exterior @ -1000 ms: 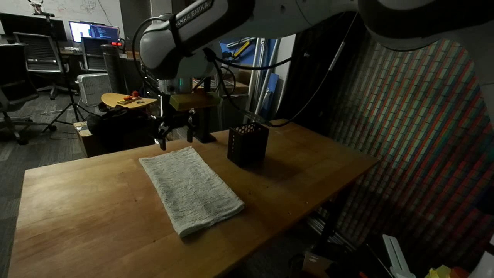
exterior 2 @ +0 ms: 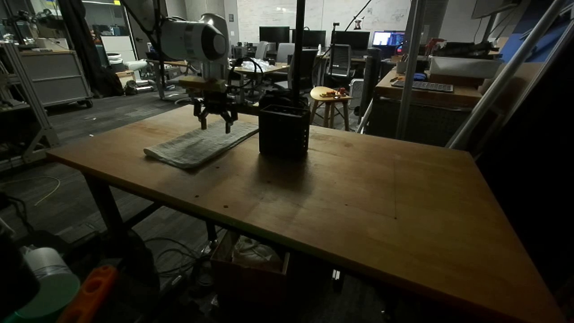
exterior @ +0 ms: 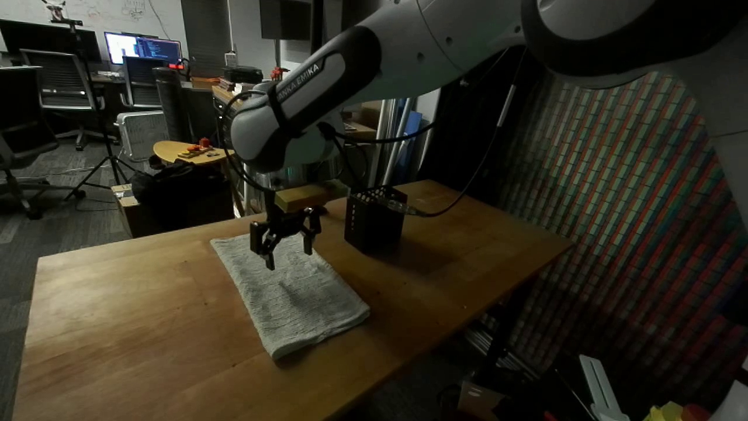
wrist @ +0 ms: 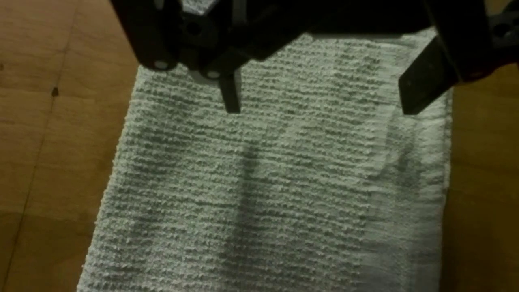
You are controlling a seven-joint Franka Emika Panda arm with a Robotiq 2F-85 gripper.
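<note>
A pale grey-white towel [exterior: 298, 302] lies folded flat on the wooden table. Above its far part hangs my gripper [exterior: 288, 258], fingers pointing down and spread apart, with nothing between them. In the second exterior view the gripper [exterior 2: 215, 129] hovers over the towel [exterior 2: 199, 145], left of the black box. From the wrist, the ribbed towel [wrist: 272, 194] fills most of the picture, and both fingertips of the open gripper appear over it. Shadows of the fingers fall on the cloth. The towel's far end is partly hidden behind the gripper.
A black perforated box [exterior: 373, 224] stands on the table just right of the towel. Bare wood lies left of the towel and, in the second exterior view, across the table's right half [exterior 2: 398, 199]. A cable loops from the arm near the box.
My gripper has come down and slightly toward the exterior camera, from beyond the towel's far edge to over the cloth. Towel and box have stayed put.
</note>
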